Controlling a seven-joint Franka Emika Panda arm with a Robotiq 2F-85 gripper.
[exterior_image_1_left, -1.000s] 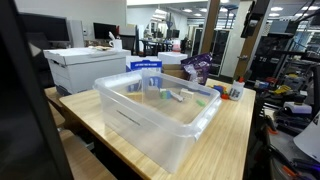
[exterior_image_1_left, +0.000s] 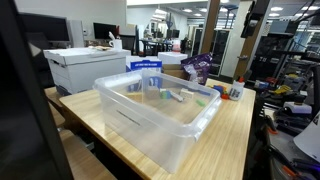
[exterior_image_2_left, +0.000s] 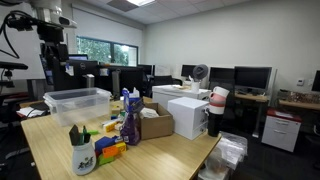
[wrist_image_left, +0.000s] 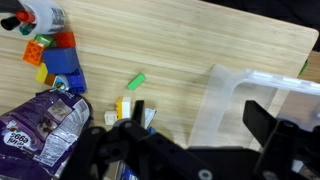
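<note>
In the wrist view my gripper is open, its two black fingers wide apart with nothing between them. It hangs high above the wooden table; in exterior view 1 it shows at the upper right. A clear plastic bin (wrist_image_left: 212, 112) lies partly under the right finger. Left of it on the bare wood is a small green piece (wrist_image_left: 136, 81), with a yellow-and-white piece (wrist_image_left: 123, 107) just below. Blue, red and yellow blocks (wrist_image_left: 64, 62) are grouped at the upper left. A dark purple bag (wrist_image_left: 38, 130) lies below them.
A mug with pens (exterior_image_2_left: 83, 155) stands at the table's near end in exterior view 2. An open cardboard box (exterior_image_2_left: 155, 124) and a white box (exterior_image_2_left: 188, 117) sit along the other side. Bare wood shows across the upper middle of the wrist view.
</note>
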